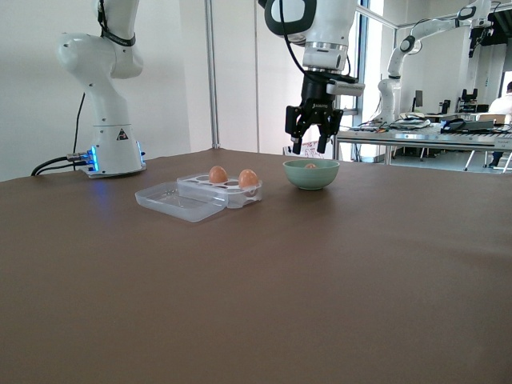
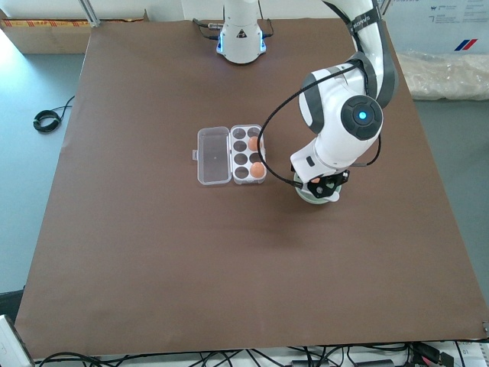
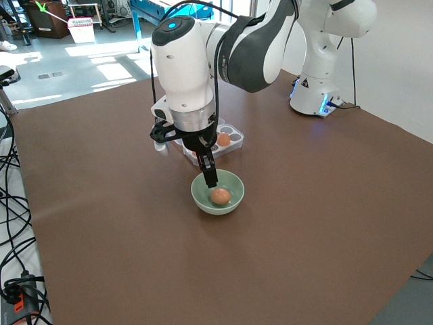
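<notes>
My gripper hangs just above a green bowl, its fingers parted with nothing visible between them in the top view. A brown egg rests inside the bowl, below the fingertips in the right view. Beside the bowl, a clear plastic egg carton lies open, its lid flat to one side, with two eggs in its cups. In the left view the wrist hides most of the bowl and the fingers.
My arm's white base stands at the table's far edge, beyond the carton. The brown tabletop is clear on its near part. Cables run along the outside edge.
</notes>
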